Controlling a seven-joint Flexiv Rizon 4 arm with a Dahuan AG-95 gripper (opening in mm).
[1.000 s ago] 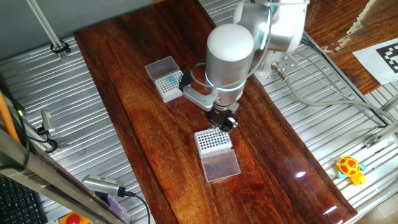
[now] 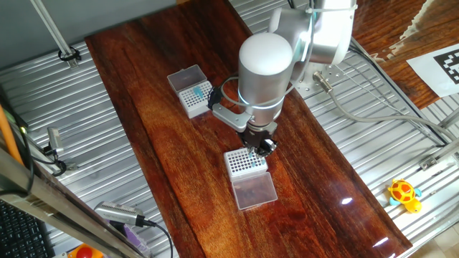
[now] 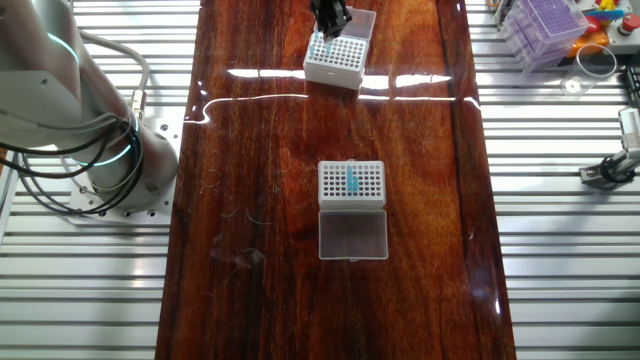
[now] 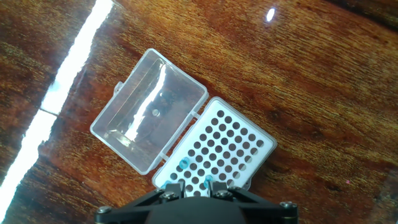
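Note:
A white rack (image 2: 245, 164) with rows of round holes and a clear hinged lid (image 4: 151, 112) lies open on the wooden table. Blue tips stand in some of its holes, one blue tip (image 4: 185, 163) near the hinge side. Right over this rack is my gripper, pointing down. Its two fingers are a small gap apart, and rack holes show between them. Another blue tip (image 4: 208, 180) is close by the right finger; whether it touches is unclear. A second white rack (image 3: 352, 188), lid also open, holds blue tips in its middle.
The wooden table (image 3: 260, 290) is bare around both racks. Off the table, a purple rack (image 3: 545, 30) and a clear cup (image 3: 596, 65) stand to one side. A toy turtle (image 2: 403, 192) sits on the slatted metal surface.
Over the last second my gripper has come down slightly toward the rack beneath it. Little differs from a second ago; both racks are where they were.

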